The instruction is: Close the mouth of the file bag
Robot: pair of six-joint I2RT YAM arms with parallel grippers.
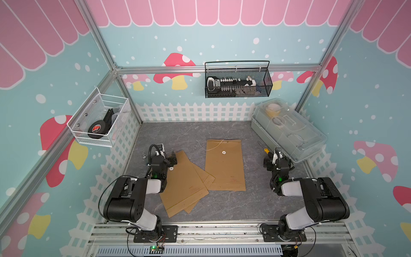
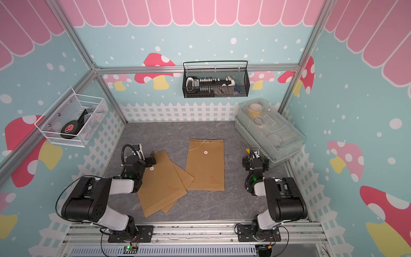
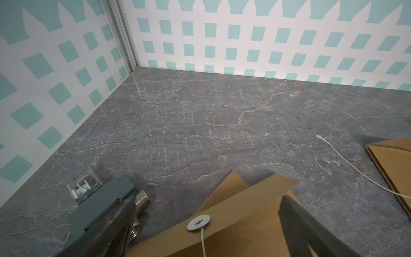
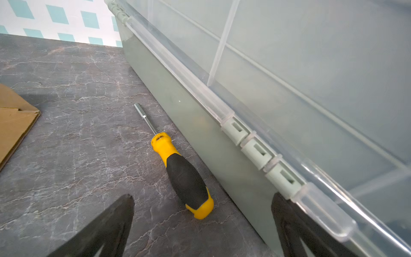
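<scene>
A brown file bag [image 1: 224, 169] lies on the middle of the table, its left edge under a corner of another bag, with a white button [image 1: 224, 152] near its top and a loose white string [image 3: 359, 171] reaching left from it. More file bags [image 2: 162, 188] lie overlapped at the left, one with a button and string [image 3: 198, 222]. My left gripper is open over these bags' top end, holding nothing. My right gripper is open at the right, beside the clear box, with nothing between its fingers.
A yellow-black screwdriver [image 4: 186, 180] lies along the large lidded box [image 1: 291, 128]. A dark metal object [image 3: 94, 214] lies at the left. Wire baskets [image 1: 238, 81] hang on the walls. The back-left table is clear.
</scene>
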